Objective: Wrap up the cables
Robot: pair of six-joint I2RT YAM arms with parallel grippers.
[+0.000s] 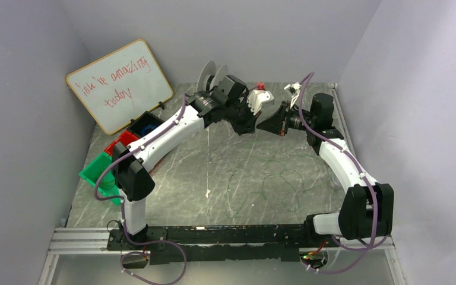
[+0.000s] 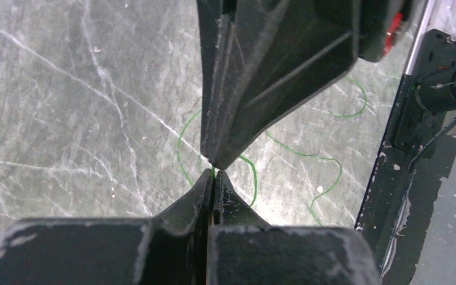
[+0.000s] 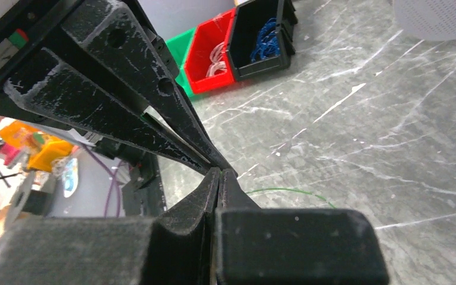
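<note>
A thin green cable (image 1: pixel 291 184) lies in loose loops on the marble table below both grippers; in the left wrist view a strand (image 2: pixel 254 178) rises to the tips of my left gripper, which is shut on it. My right gripper is shut, its tips meeting those of the left gripper in both wrist views; whether any cable sits between its fingers is hidden. In the top view the two grippers face each other tip to tip above the back middle of the table.
Green (image 1: pixel 95 166), red (image 1: pixel 127 136) and black (image 3: pixel 243 41) bins line the left side, holding cables. A whiteboard (image 1: pixel 119 83) stands behind them. Round white discs (image 1: pixel 206 74) stand at the back. The front middle is clear except for cable.
</note>
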